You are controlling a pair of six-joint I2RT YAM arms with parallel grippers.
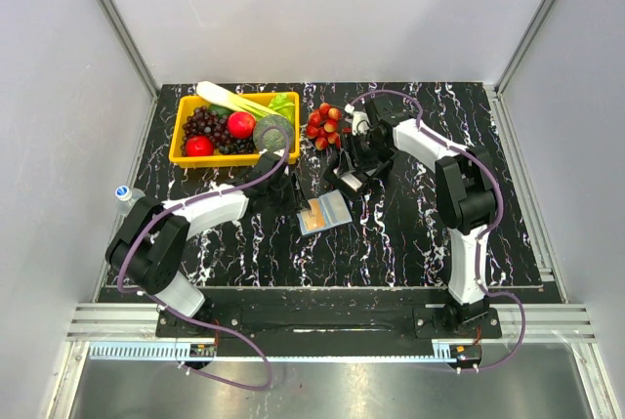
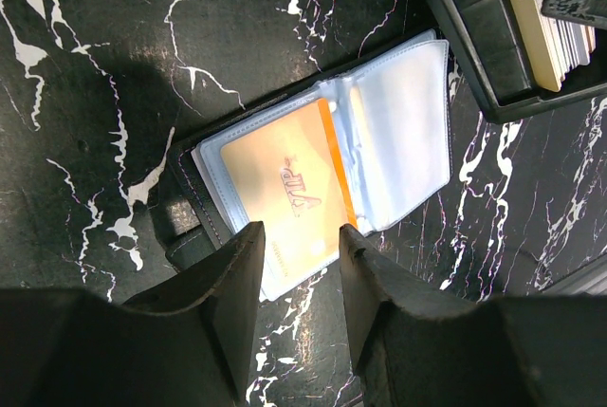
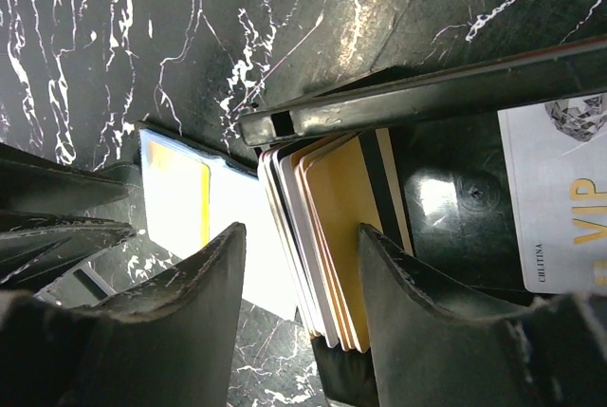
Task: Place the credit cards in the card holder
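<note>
The open card holder (image 1: 325, 214) lies on the black marbled table, with clear sleeves. In the left wrist view an orange VIP card (image 2: 289, 179) lies in one sleeve, while the other sleeve (image 2: 406, 127) looks empty. Above the holder's near edge, my left gripper is open with nothing between its fingers. A leaning stack of credit cards (image 3: 337, 236) stands in a black tray (image 3: 398, 103). My right gripper is partly open at the stack; its right fingertip (image 3: 372, 241) is against the yellow card face, the left one apart from the cards.
A loose VIP card (image 3: 560, 194) lies flat in the tray's other part. At the back stand a yellow basket of produce (image 1: 234, 160) and red fruit (image 1: 323, 126). A bottle (image 1: 127, 199) stands at the left edge. The table's front right is clear.
</note>
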